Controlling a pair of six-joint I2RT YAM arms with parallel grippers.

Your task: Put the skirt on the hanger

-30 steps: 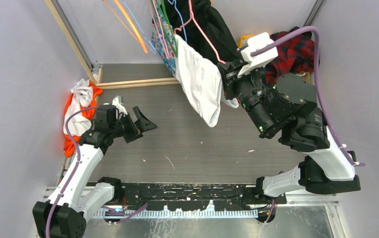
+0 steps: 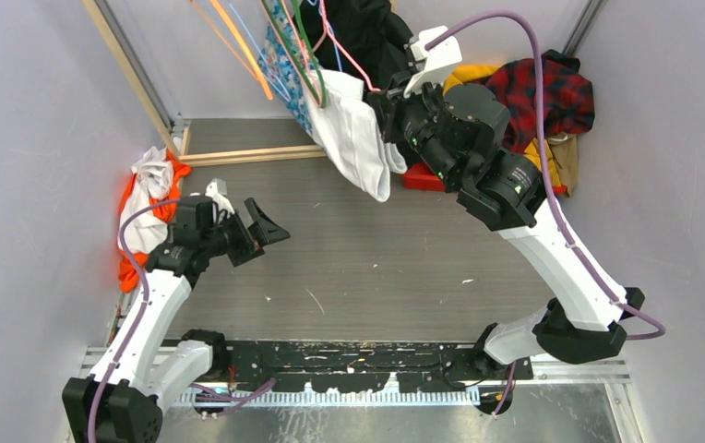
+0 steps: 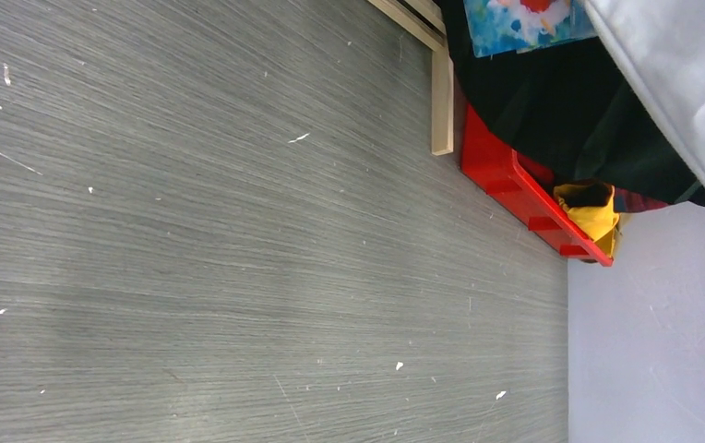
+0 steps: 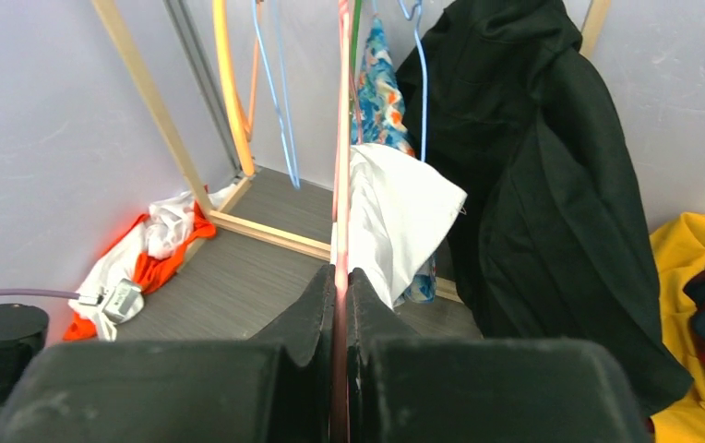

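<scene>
Edge-on between my right gripper's fingers is a pink hanger (image 4: 341, 212); that gripper (image 2: 378, 97) is shut on it, high at the back of the space. White cloth (image 2: 356, 129), seemingly the skirt, drapes below the hanger in the top view. In the right wrist view the white cloth (image 4: 395, 208) hangs just past the fingertips, partly hidden by the hanger. How it is fixed to the hanger I cannot tell. My left gripper (image 2: 273, 235) is open and empty above the floor at left, far from the cloth.
Orange (image 4: 229, 83), blue and green hangers hang close by. Behind the white cloth are a blue floral garment (image 4: 383, 97) and a black garment (image 4: 543, 185). A red bin (image 3: 506, 180) with clothes stands at right; orange and white cloth (image 2: 149, 212) lies left. The middle floor is clear.
My right arm has moved back and leftward, carrying the pink hanger and white cloth. The neighbouring hangers and floral garment have swung. The left arm is essentially still.
</scene>
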